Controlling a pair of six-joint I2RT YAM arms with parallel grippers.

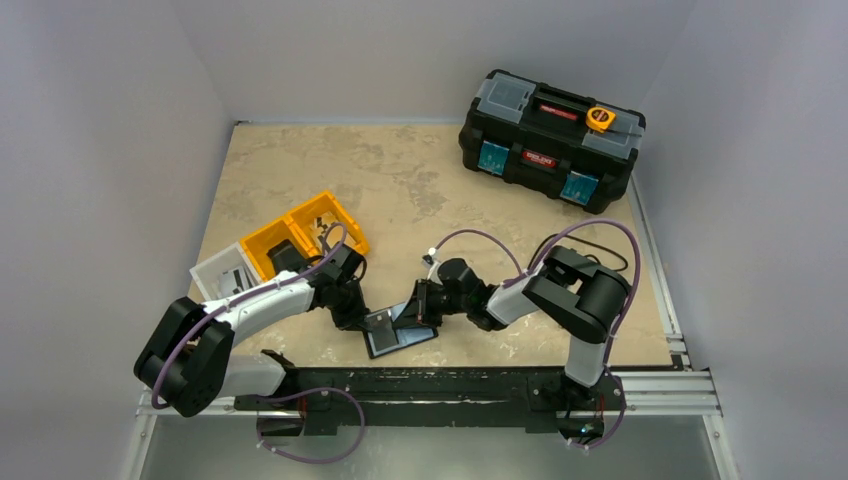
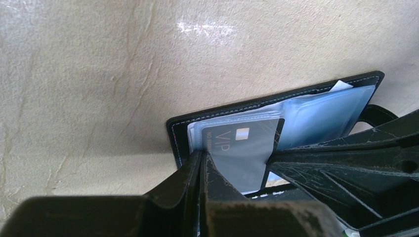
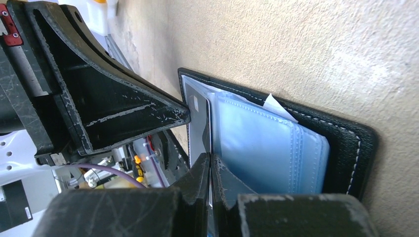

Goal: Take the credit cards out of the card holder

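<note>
The black card holder (image 2: 356,80) lies open on the table near its front edge, with clear blue sleeves (image 3: 262,148). A grey VIP card (image 2: 237,153) sits in a sleeve at its left part. My left gripper is shut, tips at that card's left side. My right gripper is shut, its tips at the card's right edge beside the blue sleeves; whether anything thin is between them is hard to tell.
Yellow bins (image 1: 262,238) and a white bin (image 1: 208,276) stand at the left. A black toolbox (image 1: 540,135) with a tape measure (image 1: 600,119) is at the back right. The back middle is clear.
</note>
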